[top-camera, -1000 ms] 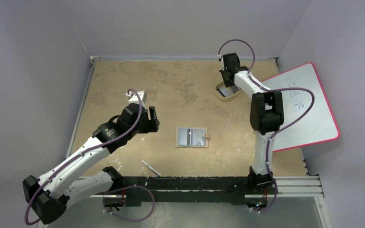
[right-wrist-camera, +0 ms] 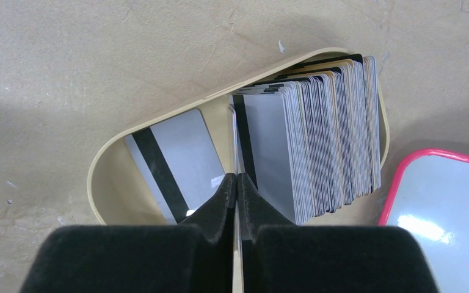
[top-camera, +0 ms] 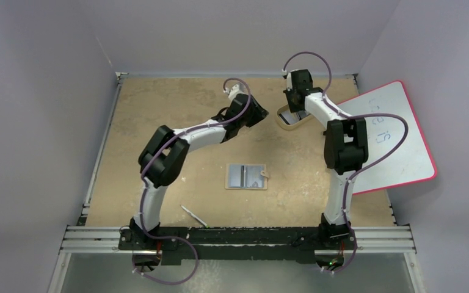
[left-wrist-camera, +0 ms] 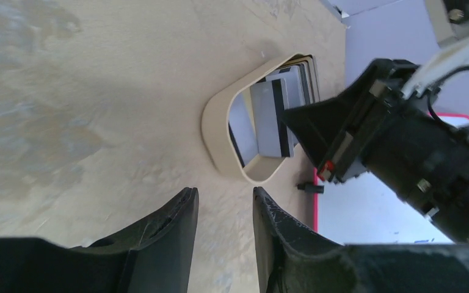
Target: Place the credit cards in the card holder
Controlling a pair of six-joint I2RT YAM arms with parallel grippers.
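The oval cream container (right-wrist-camera: 107, 177) at the back right holds a thick stack of credit cards (right-wrist-camera: 330, 134) and a lone card (right-wrist-camera: 189, 152) beside it. My right gripper is shut over it, at the stack's left edge; a thin edge, possibly a card, shows at its fingertips, unclear whether held. My left gripper stands part open left of the container, nothing between its fingers. The card holder (top-camera: 235, 176) lies open on the front middle of the table.
A pink-rimmed whiteboard (top-camera: 391, 146) covers the right side. A pen (top-camera: 193, 215) lies at the front edge. The back left of the table (top-camera: 152, 104) is clear.
My left arm has swung up and right, bringing its gripper near the container. My right arm has barely moved.
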